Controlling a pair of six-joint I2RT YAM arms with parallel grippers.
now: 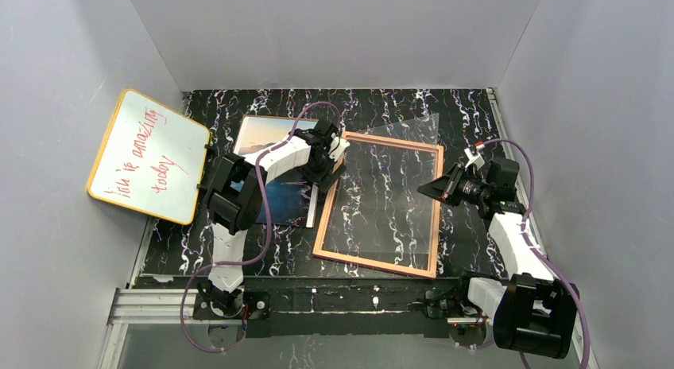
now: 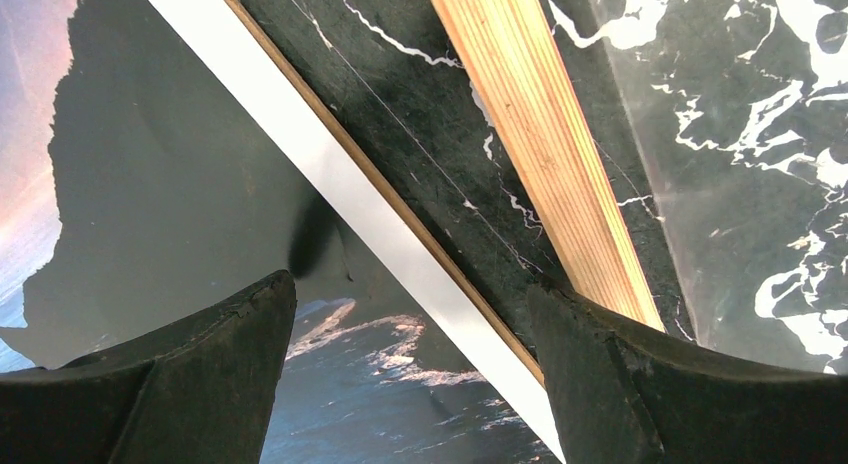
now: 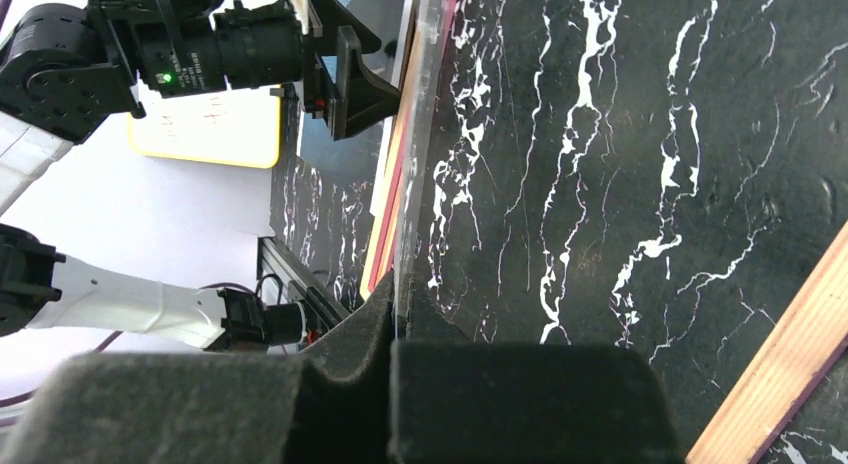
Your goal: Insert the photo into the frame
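The photo (image 1: 286, 202), a sunset-and-water print with a white border (image 2: 345, 179), lies on the left of the table. To its right lies the wooden frame (image 1: 435, 226). My right gripper is shut on the edge of a clear sheet (image 3: 421, 124), which is raised and tilted over the frame; in the top view its far corner (image 1: 428, 126) reaches past the frame's back edge. My left gripper stands part open over the strip between photo and frame, with one finger above the photo; nothing is held in it.
At the left leans a whiteboard (image 1: 147, 158) with red writing. Bare marbled table (image 1: 381, 106) lies behind the frame. Grey walls close in the back and sides.
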